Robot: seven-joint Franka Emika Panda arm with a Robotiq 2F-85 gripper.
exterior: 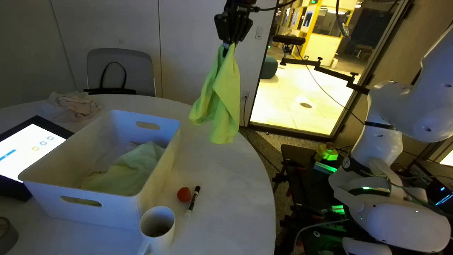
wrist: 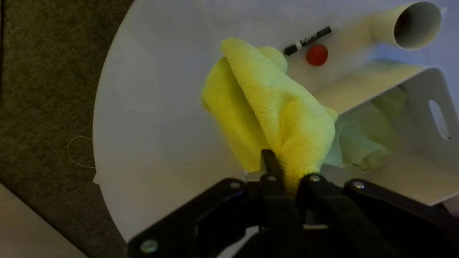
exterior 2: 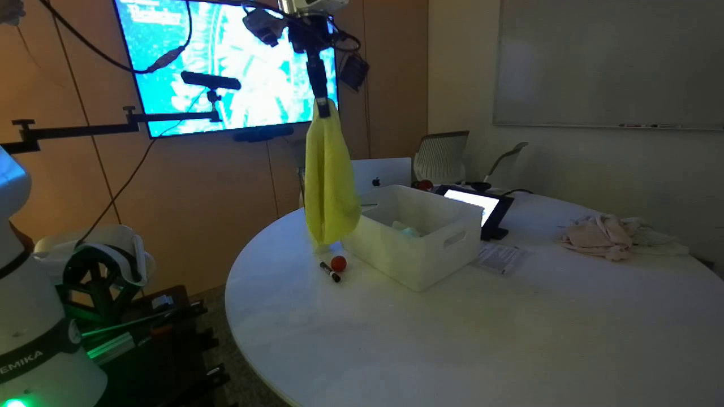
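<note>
A yellow-green cloth [exterior: 225, 93] hangs in folds from my gripper [exterior: 229, 44], which is shut on its upper end. In exterior view 2 the cloth [exterior 2: 327, 180] dangles above the table beside the white bin. The wrist view has the cloth [wrist: 275, 107] spreading out from between the black fingers, covering part of the tabletop. Inside the white bin [exterior: 159, 178] lies a pale green cloth [exterior: 131, 168], crumpled near its bottom.
A red ball [exterior: 183, 194] and a black marker [exterior: 194, 199] lie on the table [exterior: 229, 204] by the bin, near a white mug [exterior: 158, 229]. A tablet [exterior: 32, 146] and a pinkish cloth heap [exterior: 76, 105] are beyond the bin.
</note>
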